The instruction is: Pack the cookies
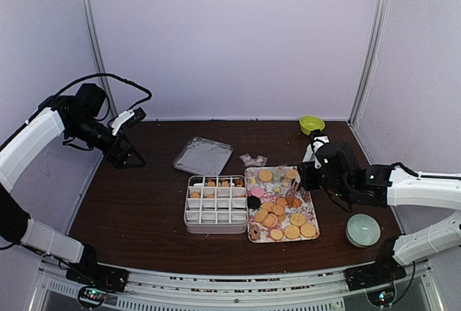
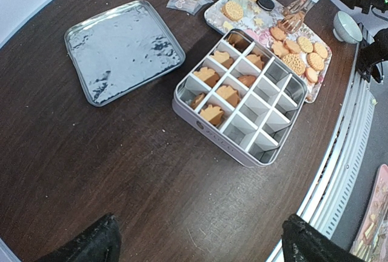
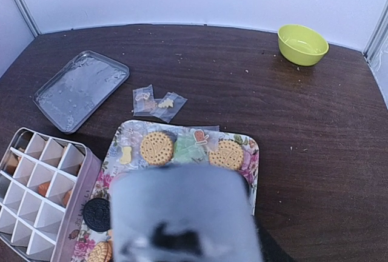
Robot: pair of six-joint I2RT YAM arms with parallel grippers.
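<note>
My right gripper (image 1: 310,170) is shut on tongs with a pale handle and copper-coloured, forked tips (image 2: 294,22). The tips are spread low over cookies on the floral tray (image 1: 314,233); I cannot tell whether they touch or hold one. In the right wrist view the blurred pale tongs (image 3: 182,213) hide much of the tray. Left of the tray stands a lidless box (image 1: 216,229) with white dividers. Brown cookies (image 2: 228,94) lie in several of its far compartments; the nearer ones look empty. Far to the left, my left gripper (image 1: 135,158) hangs open and empty.
A grey lid (image 1: 203,157) lies behind the box, with small clear packets (image 3: 159,104) beside it. A yellow-green bowl (image 3: 302,45) stands back right, a pale green bowl (image 1: 363,230) front right. The table's left third is bare.
</note>
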